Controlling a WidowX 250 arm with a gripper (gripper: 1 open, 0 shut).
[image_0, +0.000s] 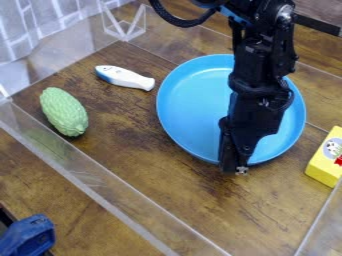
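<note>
A round blue plate or shallow bowl (185, 100) fills the upper middle of the wooden surface. My black gripper (235, 163) reaches down over it, fingertips low at its front rim. The fingers look shut, with nothing visible between them, though the dark parts are hard to tell apart.
A green cabbage-like vegetable (63, 111) lies at left, a white-and-blue item (124, 77) at upper left, a yellow box (325, 155) at right, a blue object (27, 237) at bottom left. Clear walls border the surface. The front middle is bare.
</note>
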